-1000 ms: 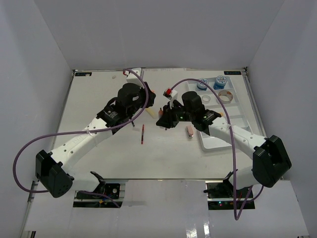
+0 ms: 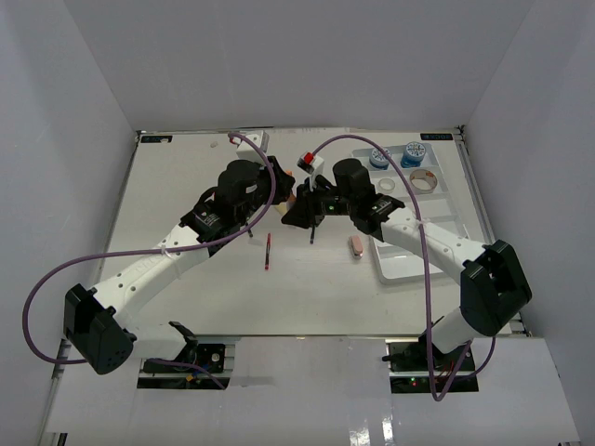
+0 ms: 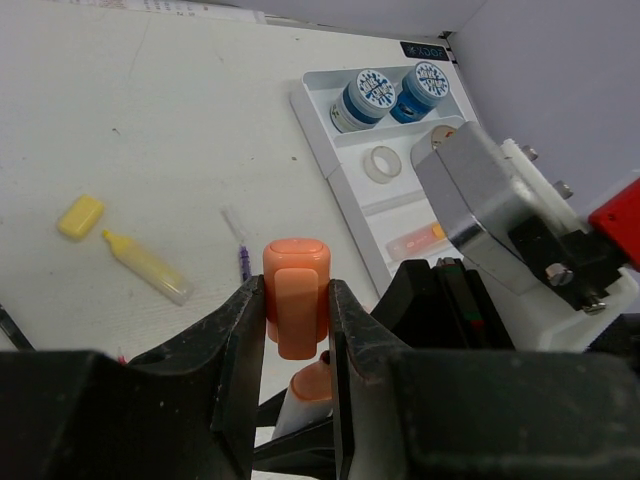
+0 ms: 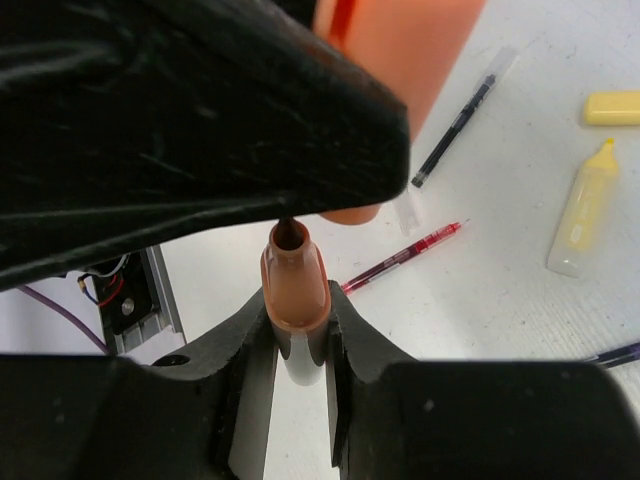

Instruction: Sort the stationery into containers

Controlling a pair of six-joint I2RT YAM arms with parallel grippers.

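Note:
My left gripper is shut on an orange cap (image 3: 296, 305), held upright in the left wrist view. My right gripper is shut on an orange-topped marker (image 4: 295, 280), just beside and below the cap, very close to the left fingers. On the table lie a yellow marker (image 3: 145, 265), its yellow cap (image 3: 80, 216), a red pen (image 4: 400, 257) and dark pens (image 4: 455, 130). The white compartment tray (image 2: 400, 269) holds two blue-lidded jars (image 3: 365, 100), tape rolls (image 2: 423, 181) and an orange item (image 3: 415, 243).
The tray stands on the right side of the table. A pink item (image 2: 356, 246) lies beside its left edge. The left and front parts of the table are mostly clear; both arms meet over the middle.
My right gripper has moved left and up with the marker, closing on my left gripper. My left gripper has shifted only slightly.

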